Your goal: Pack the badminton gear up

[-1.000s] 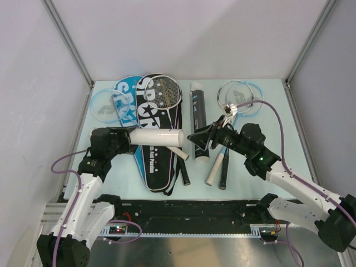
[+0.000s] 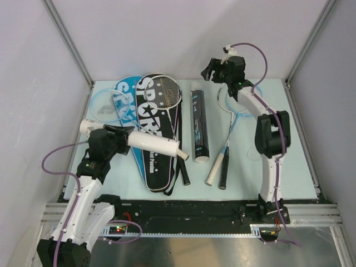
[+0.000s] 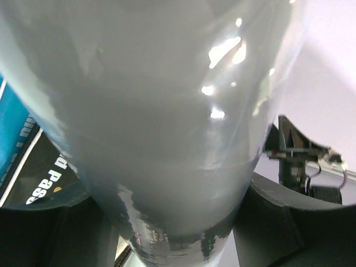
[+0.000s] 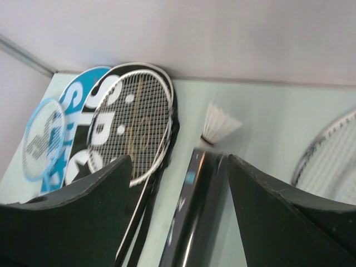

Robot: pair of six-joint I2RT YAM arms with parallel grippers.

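My left gripper [image 2: 119,136] is shut on a white shuttlecock tube [image 2: 156,143], held sideways over the racket bags; it fills the left wrist view. My right gripper [image 2: 211,69] is part open at the back, above a shuttlecock [image 4: 218,123] and the top end of a dark tube [image 2: 200,122]. A black bag [image 2: 156,172] and a blue bag [image 2: 146,167] lie side by side, with rackets [image 2: 162,92] on top. More rackets [image 2: 225,160] lie to the right.
A white wall [image 2: 178,33] closes the back, and side walls flank the mat [image 2: 283,172]. The mat's front right is clear.
My right arm has swung from the middle to the back of the mat. My left gripper with the white tube has shifted slightly left.
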